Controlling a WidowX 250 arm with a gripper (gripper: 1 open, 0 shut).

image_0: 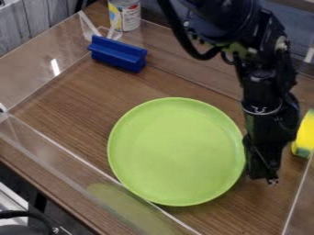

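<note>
My black gripper (263, 165) reaches down to the tabletop at the right edge of the large green plate (174, 150), its tips low beside the rim. It looks shut, and I see nothing held in it, though the dark fingers are hard to make out. A yellow object (306, 133) stands just right of the gripper, partly cut off by the frame edge.
A blue holder (117, 55) with pale prongs sits at the back left, and a can (124, 14) stands behind it. The wooden top (73, 115) left of the plate is clear. Transparent walls border the table at left and front.
</note>
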